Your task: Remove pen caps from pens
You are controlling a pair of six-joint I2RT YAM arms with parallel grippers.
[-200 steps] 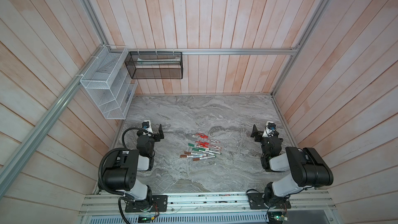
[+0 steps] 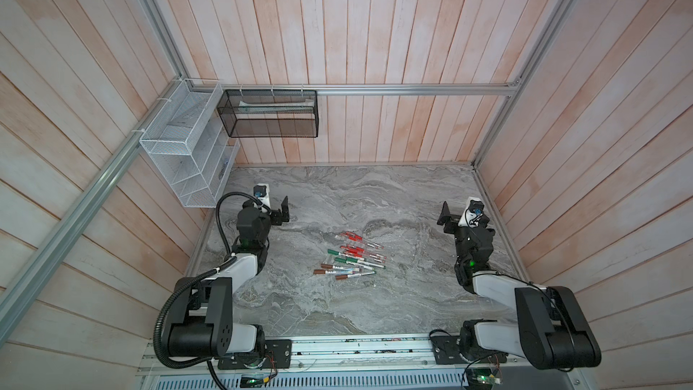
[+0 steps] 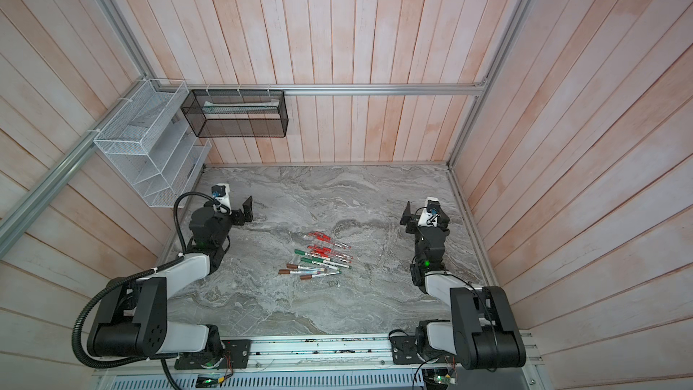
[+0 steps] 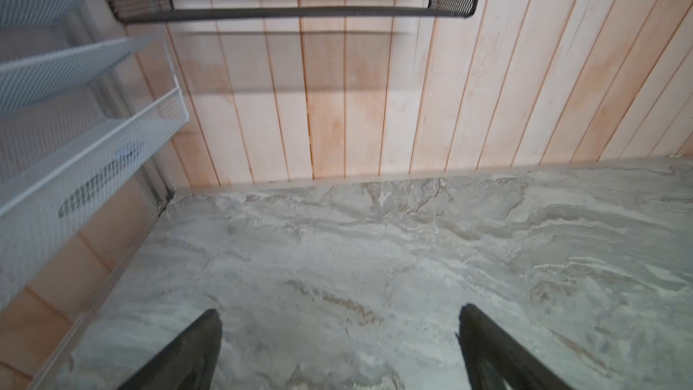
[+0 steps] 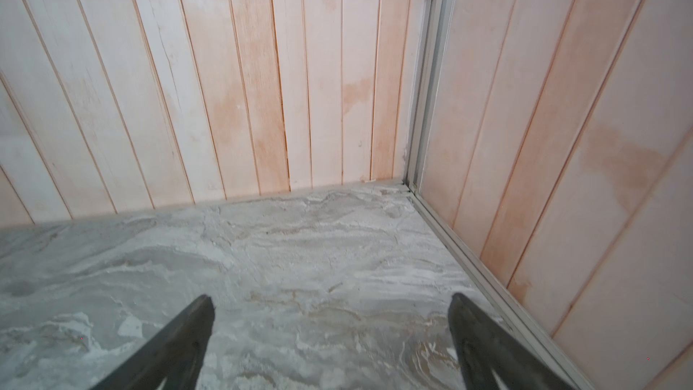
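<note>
Several capped-looking pens lie loosely side by side on the middle of the marble table: red pens [image 2: 352, 237] at the back, green pens [image 2: 353, 263] in the middle, brown pens [image 2: 332, 271] toward the front. Whether each cap is on is too small to tell. Left of the pens, my left gripper is open and empty, its fingers spread wide in the left wrist view. My right gripper is likewise open with nothing between its fingers, well to the right of the pens. Neither wrist view contains a pen.
A white mesh shelf [image 2: 195, 148] stands at the left wall, and a black mesh basket [image 2: 268, 130] hangs from the back rail. The marble table [image 2: 375, 195] is bare behind the pens and on both sides of them.
Both arms have reached farther toward the back wall, the left one clearly and the right one slightly. The pens have not moved.
</note>
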